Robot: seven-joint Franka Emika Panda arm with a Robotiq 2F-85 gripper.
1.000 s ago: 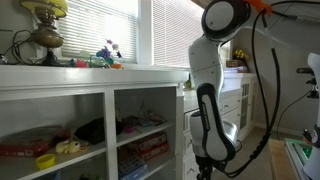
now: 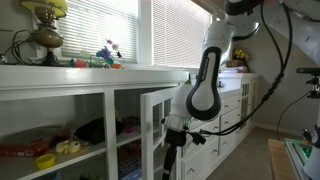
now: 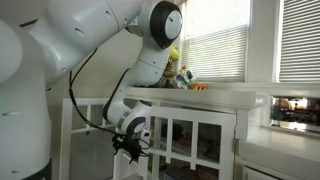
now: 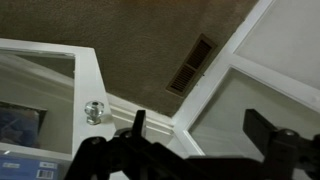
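Note:
A white cabinet door (image 2: 155,112) with a glass pane stands ajar in front of the right part of the shelves. In the wrist view, its frame (image 4: 91,75) is at the left and carries a clear round knob (image 4: 94,112). My gripper is open, its dark fingers wide apart with nothing between them, and the knob lies outside them to the left. Exterior view 1 has the gripper (image 2: 168,160) low beside the door; whether it touches the door cannot be told. The arm partly covers the door in exterior view 2.
Open shelves (image 2: 75,162) at the left hold toys and boxes. White drawers (image 2: 232,105) run along the right. Another white panelled front (image 4: 225,75) is at the right of the wrist view, with carpet and a floor vent (image 4: 191,65) between.
My arm has moved left and up from its low position at the right. The door has swung left, and its glass pane now covers part of the shelf opening.

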